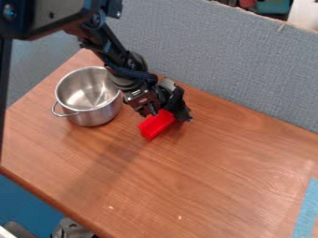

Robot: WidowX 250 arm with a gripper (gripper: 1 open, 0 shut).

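My black gripper (165, 110) is low over the wooden table, closed on a red object (156, 125) that rests at table level, just right of the steel pot. The fingertips are partly hidden by the gripper body and the red object. The steel pot (87, 96) with side handles stands upright to the left of the gripper, apart from the red object.
The wooden table (211, 186) is clear to the right and front. A grey padded wall (236, 65) runs along the back. A blue strip (306, 204) lies at the right edge.
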